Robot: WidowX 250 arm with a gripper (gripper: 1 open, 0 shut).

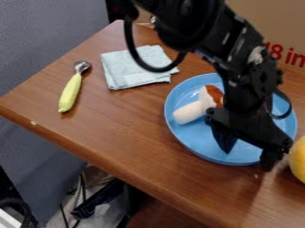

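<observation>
A black arm reaches down from the top over a blue plate [190, 132]. Its gripper [244, 147] is low over the plate's right part, the fingers pointing downward. A white cylindrical piece [190, 111] lies on the plate's left side, with something orange-red [215, 92] behind it, partly hidden by the arm. Whether anything is between the fingers I cannot tell.
A folded pale cloth [134, 71] and an ice-cream scoop [73, 88] with a yellow handle lie on the wooden table [107, 120]. A yellow object [297, 163] sits at the right edge. A cardboard box [262, 22] stands behind.
</observation>
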